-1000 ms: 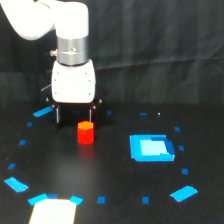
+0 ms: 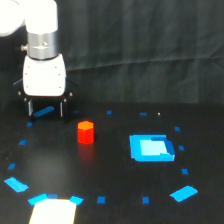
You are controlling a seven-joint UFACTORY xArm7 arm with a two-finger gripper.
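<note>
An orange-red block (image 2: 86, 132) stands upright on the dark table, left of centre in the camera view. My gripper (image 2: 46, 107) hangs to the left of the block and farther back, pointing down. Its two fingers are spread wide apart, with nothing visible between them. The block stands clear of both fingers.
A white square framed in blue tape (image 2: 134, 146) lies to the right of centre. A pale patch (image 2: 53, 212) sits at the front left edge. Blue tape strips and small squares mark the table, which otherwise looks clear. A dark curtain (image 2: 150, 55) hangs behind.
My gripper has moved left and away from the camera, leaving the block's side. Its fingers remain spread. The block and the white square are where they were.
</note>
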